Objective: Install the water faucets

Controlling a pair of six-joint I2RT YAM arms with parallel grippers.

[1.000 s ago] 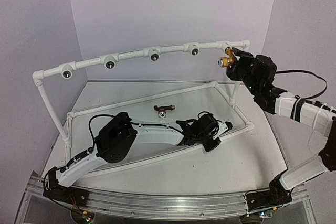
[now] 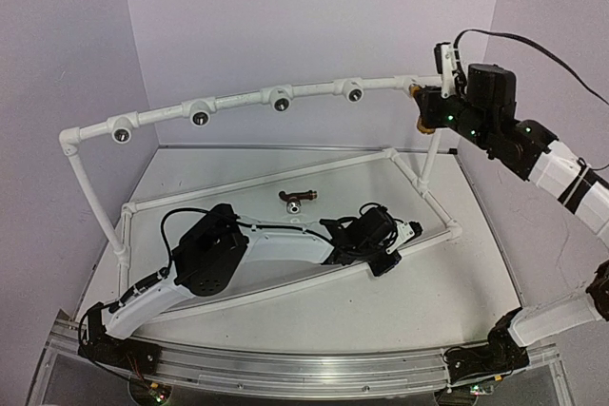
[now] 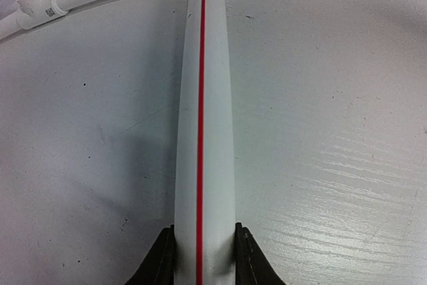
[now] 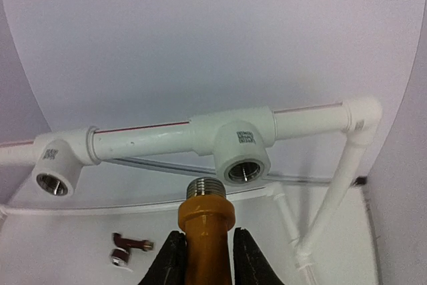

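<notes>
In the right wrist view, a yellow-brass faucet point(image 4: 207, 228) is gripped between the fingers of my right gripper, its threaded end pointing up. That thread appears below and left of the rightmost tee socket point(image 4: 243, 170), not inside it. From above, my right gripper point(image 2: 424, 106) is beside the right end of the raised white pipe point(image 2: 314, 88) and mostly hides the faucet. My left gripper has its fingers against both sides of the lower front pipe point(image 3: 215, 131). A dark brown faucet point(image 2: 295, 200) lies on the floor panel inside the frame.
Several open sockets, such as the left-end one point(image 2: 121, 134), line the raised pipe. The right upright point(image 2: 430, 159) stands close to my right gripper. My left arm point(image 2: 276, 242) stretches low across the frame's front. Bare panel point(image 2: 409, 301) lies at front right.
My right wrist has turned and risen slightly, and its cable now arches upward. The faucet's outlet, earlier pointing left, has swung downward and right. The left arm and the brown faucet have stayed put.
</notes>
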